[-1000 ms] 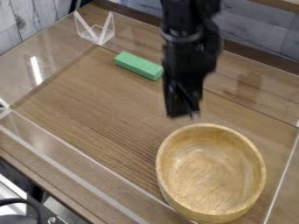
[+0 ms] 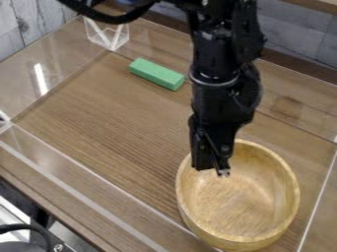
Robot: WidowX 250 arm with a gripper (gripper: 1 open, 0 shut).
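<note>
The black robot gripper (image 2: 211,161) points down over the rear left part of a round, light wooden bowl (image 2: 247,209), its tip at about the height of the rim in the picture. The gripper looks shut, with nothing visible between its fingertips. A green block (image 2: 157,74) lies on the wooden table (image 2: 93,128) behind and to the left of the arm.
A clear wire or plastic holder (image 2: 108,31) stands at the back left. The table's left and middle are otherwise bare. A dark cable (image 2: 30,229) shows at the lower left corner, beyond the table.
The arm has come down and toward the front from higher at the back, ending over the bowl. The bowl and green block have not visibly moved.
</note>
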